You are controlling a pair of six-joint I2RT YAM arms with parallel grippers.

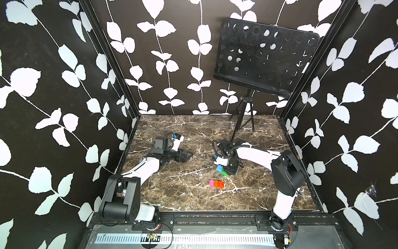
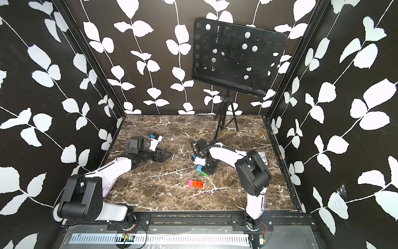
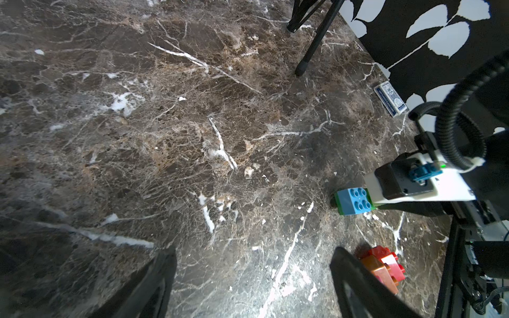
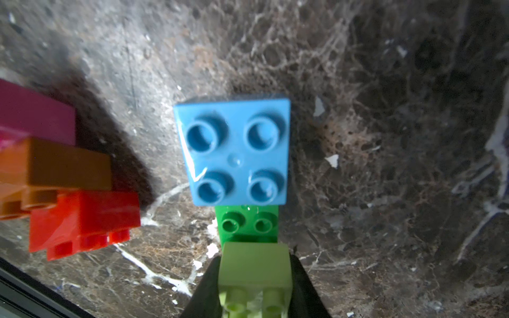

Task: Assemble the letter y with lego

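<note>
In the right wrist view my right gripper is shut on a light green brick, held just over a green brick that is joined to a light blue brick. Pink, orange and red bricks lie grouped to one side, also seen near the front middle in the top views. My left gripper hangs over the left part of the table with its fingers apart and nothing between them.
The marble table is mostly clear. A black music stand stands at the back right, and a small card box lies at the right edge.
</note>
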